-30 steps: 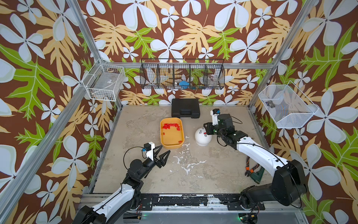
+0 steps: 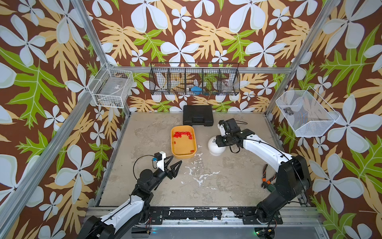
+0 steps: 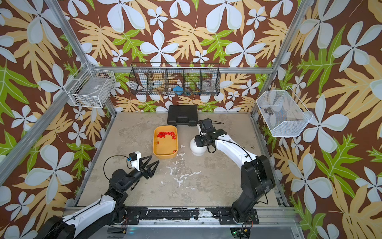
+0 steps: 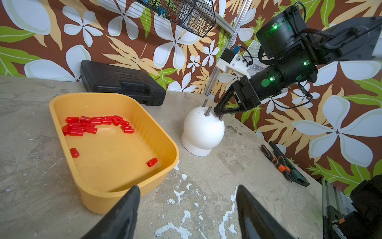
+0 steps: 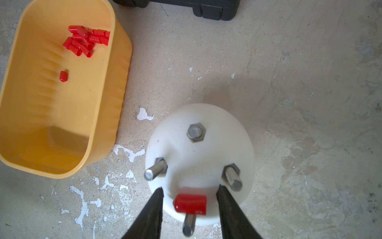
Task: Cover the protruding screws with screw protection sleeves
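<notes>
A white dome (image 5: 201,151) with upright metal screws stands beside an orange bin (image 4: 87,175) holding several red sleeves (image 4: 83,125). My right gripper is open over the dome, fingers either side of a screw (image 5: 189,227) and a red sleeve (image 5: 190,204) lying crosswise beside it; whether the sleeve rests on the dome or touches the screw is unclear. Other screws (image 5: 156,170) show bare metal. My left gripper (image 2: 175,163), with empty, spread fingers, hangs at the front left of the bin.
A black case (image 2: 197,115) lies behind the bin. Tools with orange handles (image 4: 280,163) lie at the right edge. Wire baskets (image 2: 193,79) hang on the frame. The front middle of the table (image 2: 210,187) is clear.
My right arm has come down over the dome, its gripper moving closer to it. My left arm has barely moved.
</notes>
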